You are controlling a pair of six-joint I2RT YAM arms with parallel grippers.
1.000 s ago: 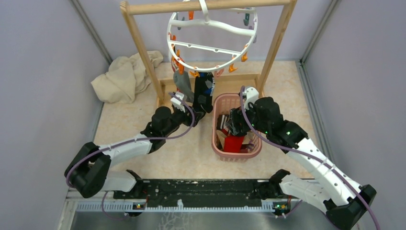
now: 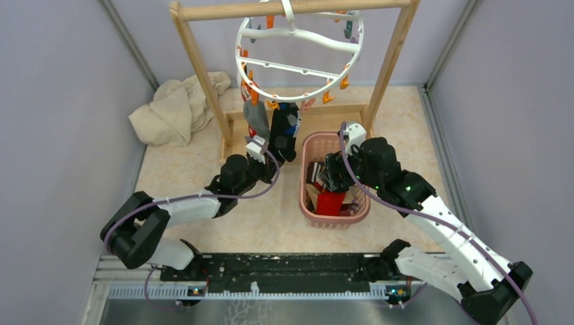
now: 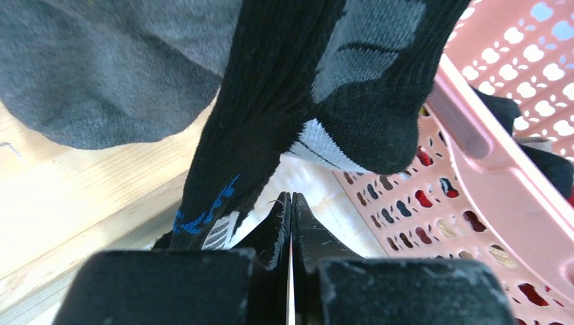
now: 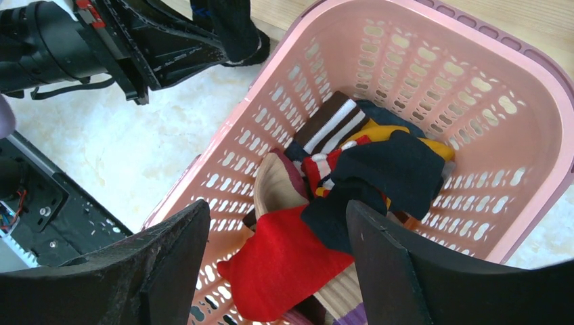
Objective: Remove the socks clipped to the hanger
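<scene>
A black sock with grey and blue patches hangs from the white round hanger, beside a grey sock. In the left wrist view the black sock dangles right in front of my left gripper, whose fingertips meet with no cloth between them. The grey sock is farther to the left there. Over the pink basket my right gripper stands open, its fingers wide apart. Below it a red sock and several others lie in the basket.
Orange clips line the hanger ring, which hangs from a wooden frame. A beige cloth lies at the back left. Bare floor is free in front, left of the basket.
My left gripper has gone from open to shut and come slightly nearer the front. The black sock still hangs outside it. The right arm has stayed put.
</scene>
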